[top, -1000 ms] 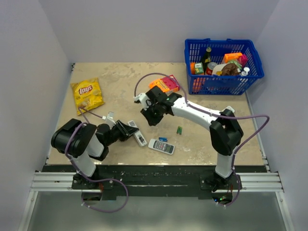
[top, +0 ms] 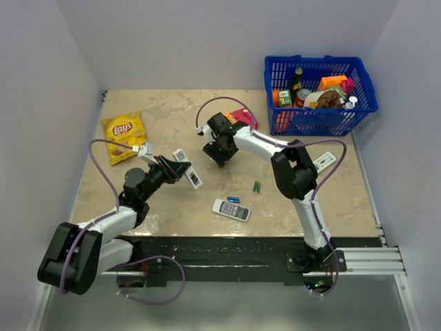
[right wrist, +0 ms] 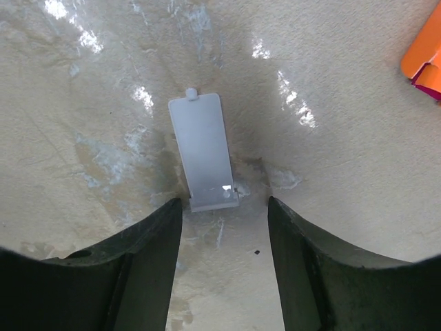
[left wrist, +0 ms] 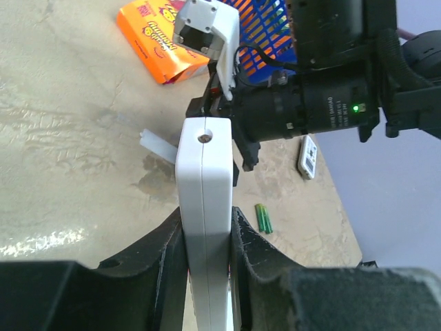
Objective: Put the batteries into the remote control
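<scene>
A white remote (top: 191,176) is clamped in my left gripper (top: 183,166), which is shut on it above the left middle of the table. In the left wrist view the remote (left wrist: 205,179) stands end-on between the fingers. My right gripper is open over a small pale grey battery cover (right wrist: 203,148) with a tab at one end; the cover lies flat on the table, its near end between the fingertips, apart from both. Two blue batteries (top: 233,199) and two green batteries (top: 256,187) lie right of centre.
Another white remote (top: 231,209) lies near the front edge, and a third remote (top: 324,161) at the right. A yellow chips bag (top: 125,136), a red-orange box (top: 242,117) and a blue basket (top: 320,124) full of groceries stand toward the back. The table's front left is clear.
My left gripper has moved back and left with the remote in it. The right gripper has shifted toward the back of the table, its arm swinging left. The batteries have not moved.
</scene>
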